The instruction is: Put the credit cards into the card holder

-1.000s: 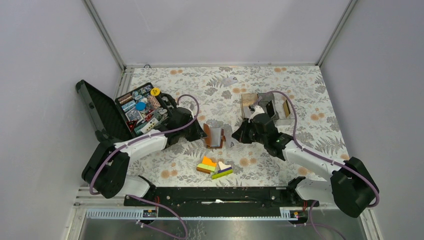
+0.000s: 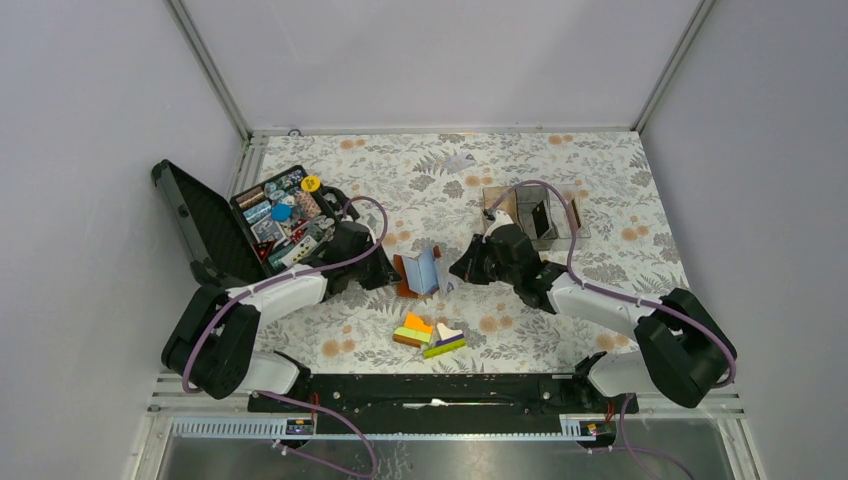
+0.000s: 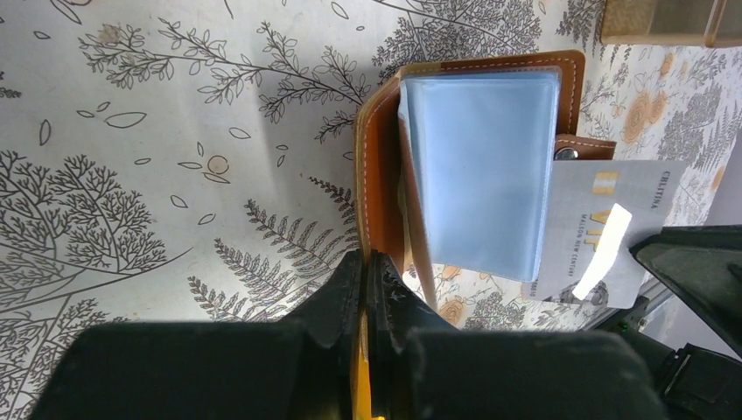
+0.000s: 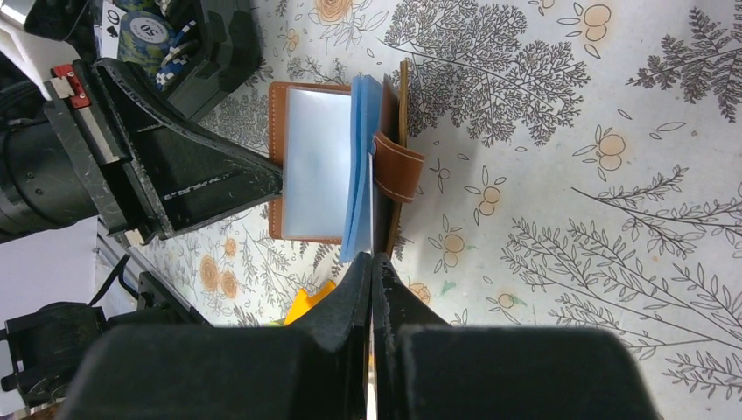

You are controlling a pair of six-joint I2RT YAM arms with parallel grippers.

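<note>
The brown card holder (image 2: 420, 270) (image 3: 383, 175) stands open in the middle, light-blue sleeves (image 3: 477, 171) showing. My left gripper (image 2: 393, 278) is shut on its leather edge. My right gripper (image 2: 454, 271) is at the holder's right, shut on a grey card, which appears edge-on as a thin line in the right wrist view. The card lies beside the sleeves in the left wrist view; whether any of it is inside one cannot be told.
An open black case (image 2: 200, 220) of small items fills the left side. A divided clear box (image 2: 575, 230) stands back right, under the right arm's hose. Coloured blocks (image 2: 445, 348) lie in front of the holder. The back middle is mostly clear.
My left gripper has moved left with the holder, whose sleeves have turned and spread. My right gripper has moved left, closer to the holder, with the card.
</note>
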